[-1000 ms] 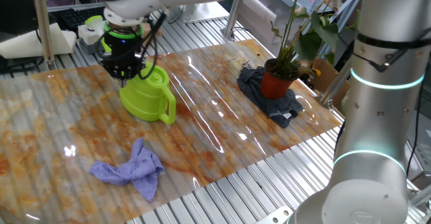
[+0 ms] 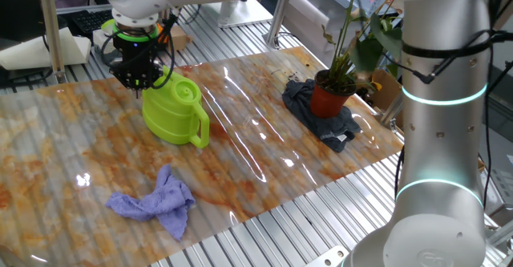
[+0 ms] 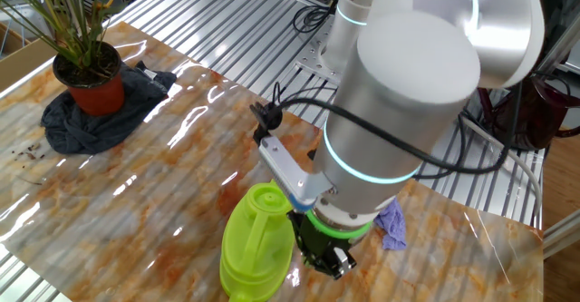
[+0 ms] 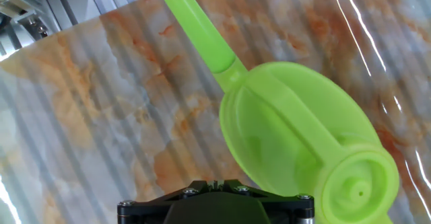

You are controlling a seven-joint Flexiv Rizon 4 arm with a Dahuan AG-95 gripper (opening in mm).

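A lime-green watering can stands upright on the marbled sheet, its handle towards the front right in exterior view 1. My gripper is above the sheet at the can's spout side, overlapping the can's upper left in that view. In exterior view 2 the gripper appears just right of the can. From the wrist, the can lies ahead and to the right, with its long spout running to the upper left. Only the dark gripper top shows there; whether the gripper is open or shut is unclear, and nothing appears held.
A crumpled purple cloth lies at the front left of the sheet. A potted plant stands on a dark cloth at the right. Between the can and the plant, the sheet is bare.
My gripper has shifted slightly left and away from the can's top in exterior view 1, and the arm has swung left with it. The can, cloths and plant stay put.
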